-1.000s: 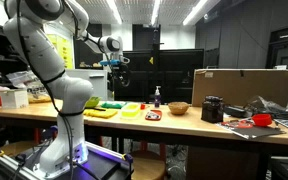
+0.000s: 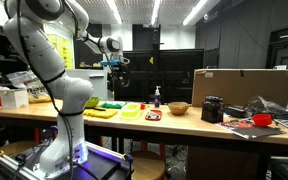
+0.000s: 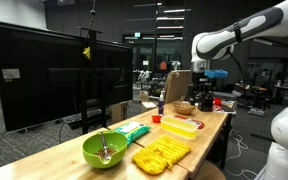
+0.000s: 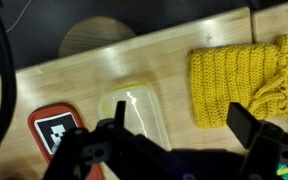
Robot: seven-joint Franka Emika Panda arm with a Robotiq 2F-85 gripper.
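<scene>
High over the table, my gripper stands open with nothing between its fingers. Beneath it in the wrist view lie a pale, yellow-rimmed tray (image 4: 142, 110), a knitted yellow cloth (image 4: 222, 82) to its right and a red-framed item (image 4: 41, 138) to its left. The second exterior view shows the yellow cloth (image 3: 162, 153) spread on the table and the yellow tray (image 3: 182, 126) beyond it. Nearer the left stands a green bowl (image 3: 106, 148) with something inside. A red cup (image 3: 156, 118) is behind the tray.
A brown basket (image 2: 178, 108), a pump bottle (image 2: 157, 97) and a dark appliance (image 2: 213, 109) stand along the table. A large cardboard box (image 2: 242, 87) rises at the right. A round stool top (image 4: 96, 36) shows beyond the table edge. Air around the gripper is clear.
</scene>
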